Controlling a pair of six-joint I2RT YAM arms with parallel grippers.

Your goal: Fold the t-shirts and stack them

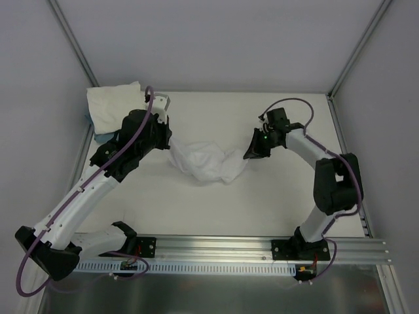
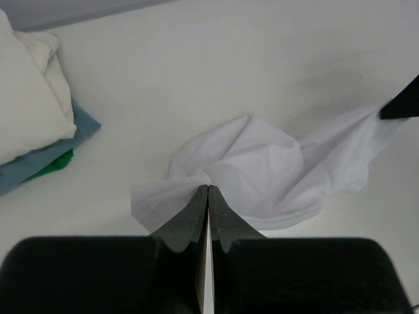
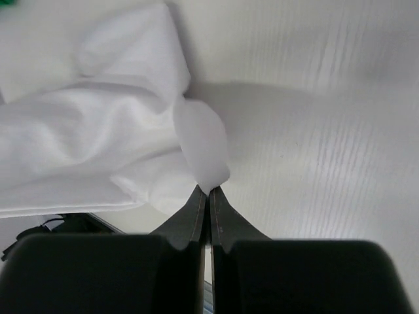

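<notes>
A crumpled white t-shirt [image 1: 208, 162] stretches between my two grippers in the middle of the table. My left gripper is shut with the shirt's left part pinched at its tips, and a flap of cloth hangs out to the left. From the other side, my right gripper is shut on a bunched corner of the same shirt [image 3: 124, 124]. That corner rises toward the fingertips, while the shirt's middle lies in loose folds.
At the far left corner stands a stack of folded shirts, a cream one [image 1: 116, 104] on top, with a blue one [image 2: 46, 152] and a green one [image 2: 54, 166] beneath. The table [image 1: 294, 203] is bare in front, behind and to the right.
</notes>
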